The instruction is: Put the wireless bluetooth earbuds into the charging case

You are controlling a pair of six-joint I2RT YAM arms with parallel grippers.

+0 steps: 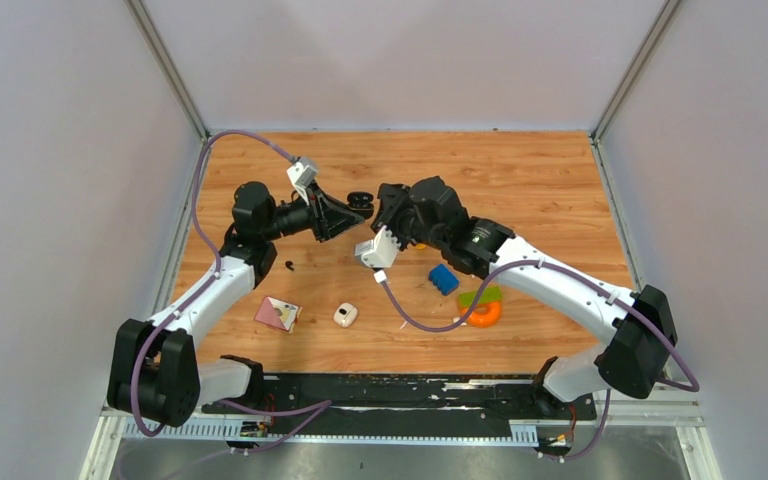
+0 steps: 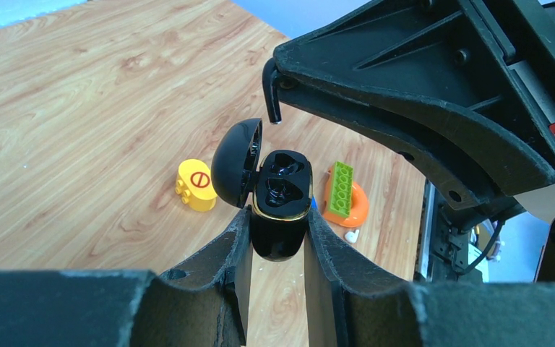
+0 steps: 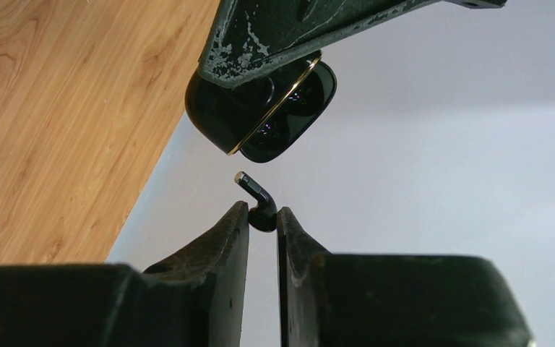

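The black charging case with gold trim stands lid open, held by my left gripper, its two wells facing up; in the top view the case is at mid-table height between both arms. My right gripper is shut on a black earbud, stem outward, close to the case but apart from it. In the left wrist view that earbud hangs just above the case's right side, stem pointing down. A small dark piece, likely the other earbud, lies on the table at left.
Below lie a white case, a pink card, a blue brick, a green brick on an orange ring, and a yellow piece. The table's back is clear.
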